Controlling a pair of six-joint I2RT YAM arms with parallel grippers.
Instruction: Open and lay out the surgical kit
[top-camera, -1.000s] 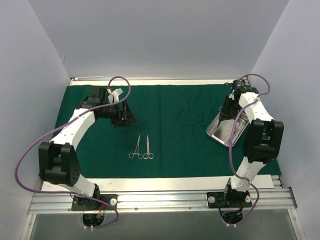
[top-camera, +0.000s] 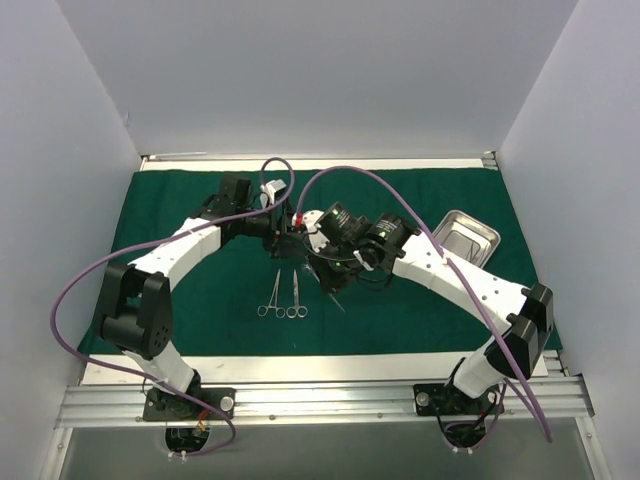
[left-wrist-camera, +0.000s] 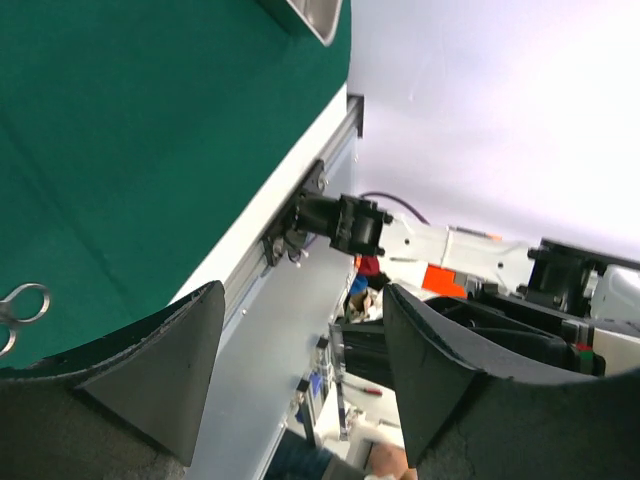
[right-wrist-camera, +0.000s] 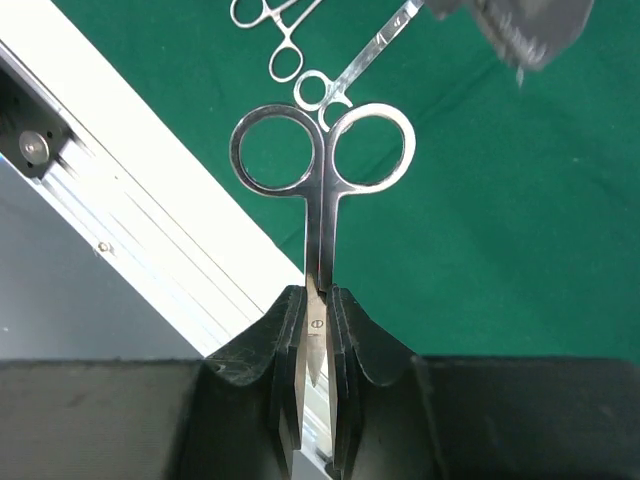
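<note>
In the right wrist view, a pair of steel scissors (right-wrist-camera: 322, 165) has its finger loops up and its blades pinched between the fingers of my right gripper. In the top view their thin end (top-camera: 338, 302) shows below that gripper, over the middle of the cloth. My left gripper is open, with nothing between its fingers; the top view has it close beside the right one. Side by side on the green cloth lie a clamp (top-camera: 272, 298) and another pair of scissors (top-camera: 296, 298), loops toward the front. The held scissors' handles are hidden from above.
At the right of the cloth stands the metal tray (top-camera: 483, 230), with its contents partly hidden by the right arm. Both grippers crowd the middle, almost touching. Bare green cloth (top-camera: 400, 325) lies at front right, and the far left is clear too.
My right gripper has travelled left from the tray to mid-cloth, carrying the scissors. The left gripper has shifted right toward it. The clamp and scissors on the cloth have stayed put.
</note>
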